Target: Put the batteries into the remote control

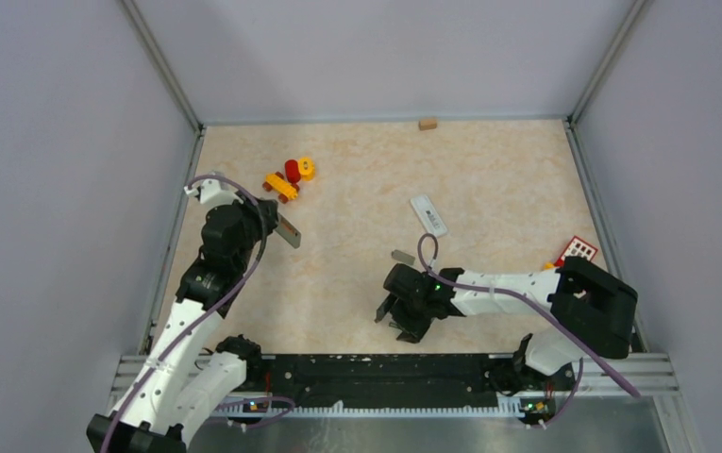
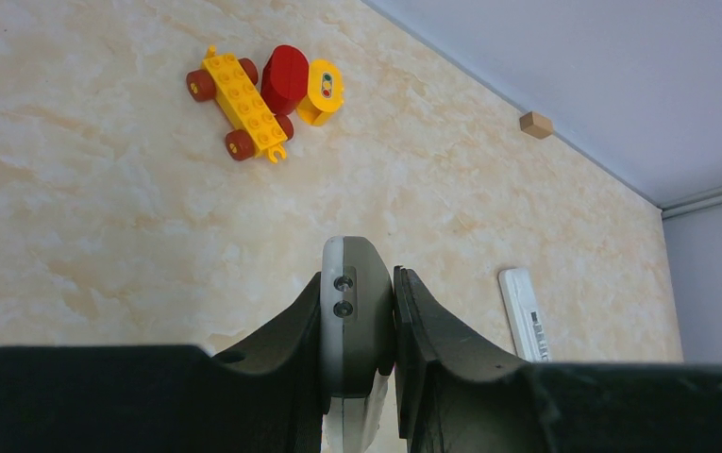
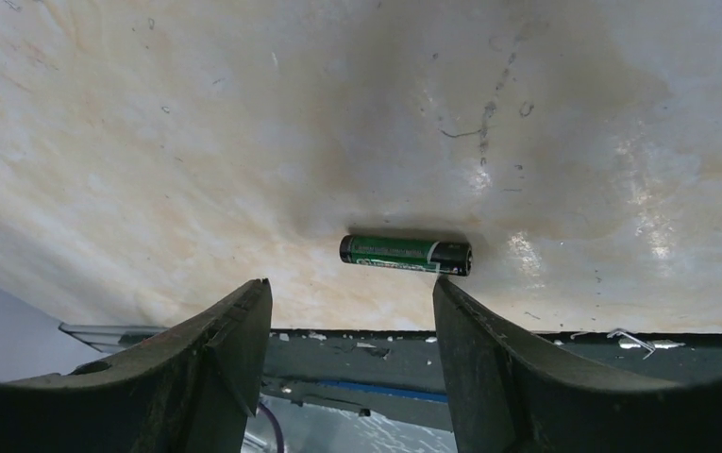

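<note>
My left gripper is shut on a grey remote, which appears end-on between the fingers in the left wrist view as a silver-grey body. My right gripper is low over the front of the table, open around empty space. A green battery lies just beyond its fingertips, crosswise to them, near the table's front edge. In the top view the right wrist mostly hides that battery. A small flat grey piece lies just behind the right wrist.
A white remote-like object lies right of centre. Toy bricks sit at the back left, a wooden block at the back, a red-and-white item at the far right. The middle is clear.
</note>
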